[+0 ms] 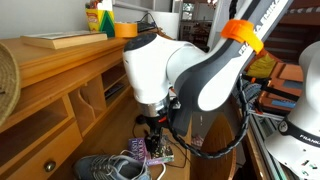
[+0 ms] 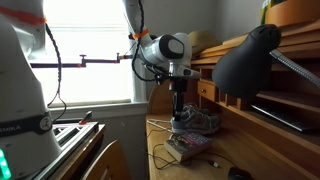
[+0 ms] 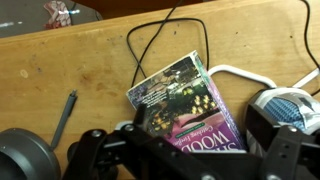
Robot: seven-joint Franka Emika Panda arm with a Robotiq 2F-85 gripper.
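A book (image 3: pixel 190 100) with a forest picture and a purple band lettered "WOODS" lies flat on the wooden desk. My gripper stands open above its lower part in the wrist view, pointing down. Nothing shows clamped between the fingers. From the side, the gripper (image 2: pixel 178 103) hangs just over the book (image 2: pixel 187 144); whether it touches cannot be told. In exterior view 1 the gripper (image 1: pixel 155 138) partly covers the book.
A grey shoe (image 1: pixel 100 167) lies right beside the book, its laces (image 3: pixel 290 108) close to one finger. Thin cables (image 3: pixel 150 45) run around the book. A dark round object with a stem (image 3: pixel 28 155) lies at lower left. Wooden drawers (image 1: pixel 45 150) line the back.
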